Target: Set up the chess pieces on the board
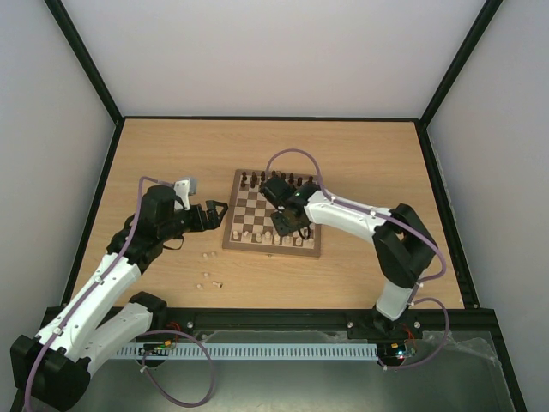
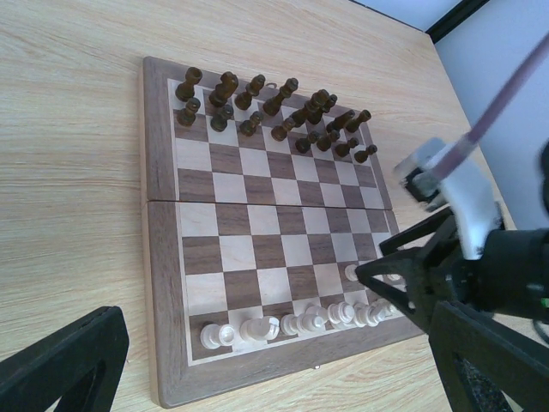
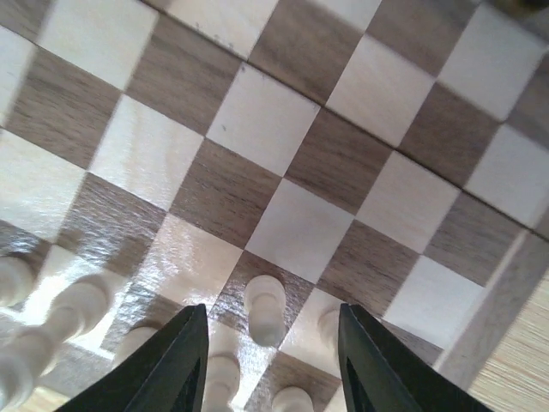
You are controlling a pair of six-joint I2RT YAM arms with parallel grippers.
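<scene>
The chessboard (image 1: 244, 225) lies in the middle of the table. Dark pieces (image 2: 290, 86) fill its two far rows, while white pieces (image 2: 260, 329) line the near edge. My right gripper hovers low over the near right part of the board with its fingers apart. A white pawn (image 3: 266, 309) shows upright in the gap between them, with space on either side; another white pawn (image 3: 328, 330) is partly hidden behind the right finger (image 3: 364, 360). Left of the board, my left gripper (image 1: 225, 213) is open and empty.
Several small white pieces (image 1: 206, 255) lie loose on the table front left of the board, one of them on its side (image 1: 217, 284). White pieces (image 3: 69, 313) crowd close to the right gripper's left finger. The table behind the board is clear.
</scene>
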